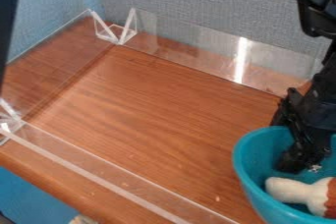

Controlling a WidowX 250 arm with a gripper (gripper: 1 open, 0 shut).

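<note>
My black gripper (305, 145) reaches down from the upper right into a teal bowl (256, 159) at the right edge of the view. Its fingers are dark against the bowl's inside, and whether they are open or shut is hard to tell. A pale object with a reddish-brown part (296, 193) lies in the bowl below the fingers, apparently apart from them.
A bare wooden surface (144, 110) fills the middle and left, edged by clear plastic walls with white corner brackets (116, 31). Grey and blue padded walls stand behind.
</note>
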